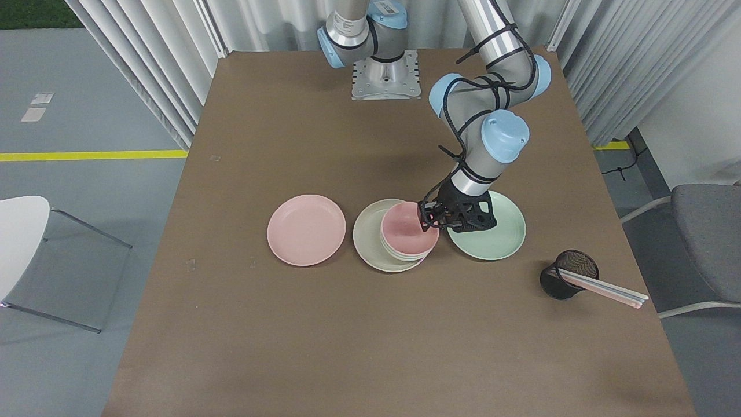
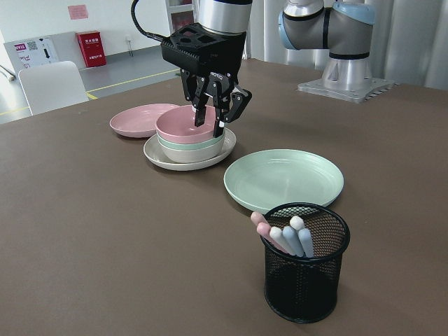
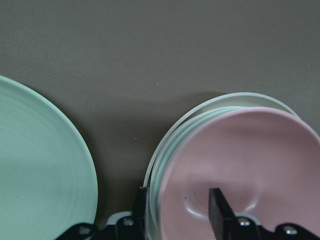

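A pink bowl [image 1: 406, 233] tops a stack of mint and white bowls [image 2: 187, 154] on a cream plate [image 1: 368, 243]. My black gripper is down at the stack's rim, beside a mint plate. In the wrist view its two fingers stand apart, one over the pink bowl's interior, the other at the stack's outer edge; the gripper is open. A pink plate [image 1: 305, 229] lies apart to the left in the front view.
A black mesh pen cup [image 2: 301, 287] holding pink, white and blue sticks stands at the right of the table [image 1: 396, 333]. The base of my own arm [image 1: 385, 87] is at the back. The near half of the table is clear.
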